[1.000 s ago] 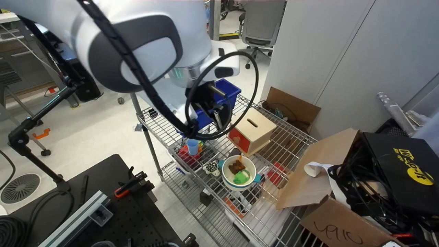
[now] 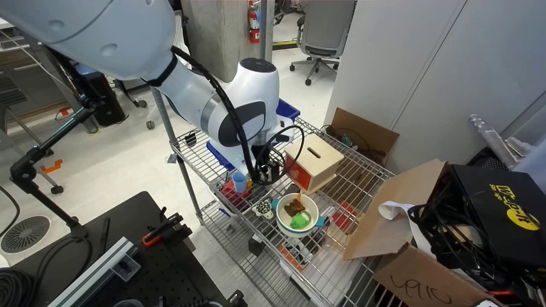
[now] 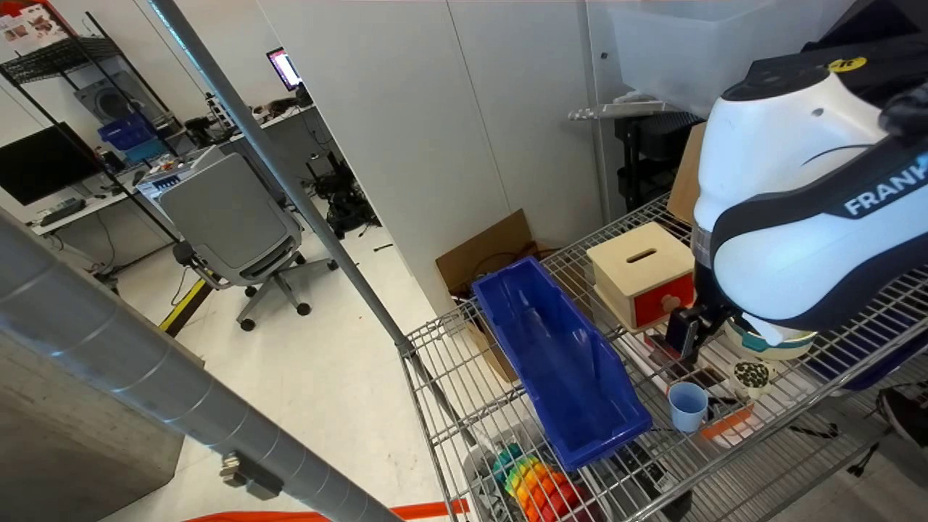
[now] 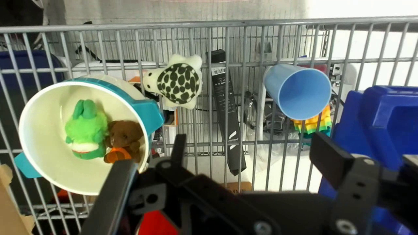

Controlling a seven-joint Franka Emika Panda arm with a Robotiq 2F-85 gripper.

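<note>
My gripper is open in the wrist view, its dark fingers [image 4: 331, 158] wide apart with shelf wires and a long black box showing between them. In exterior view 2 the gripper [image 3: 687, 335] hangs low over the wire shelf, close in front of the wooden box [image 3: 639, 261] with its red drawer front [image 3: 663, 300]. From that angle I cannot tell whether they touch. A white bowl with teal handles [image 4: 51, 168] holds a green plush [image 4: 86, 129] and a brown plush [image 4: 124, 135]. Near it lie a spotted turtle toy [image 4: 178, 81] and, standing upright, a light blue cup [image 4: 299, 92].
A long blue bin [image 3: 557, 357] lies on the shelf beside the box. An open cardboard box [image 2: 425, 266] with cables and a black case stands on the shelf's right side in exterior view 1. Bare wire shelf [image 2: 353, 179] shows to the right of the wooden box.
The arm has swung back from the camera and lowered. My gripper has come down from above the blue bin to beside the box's red front. The bowl, turtle and cup look unmoved.
</note>
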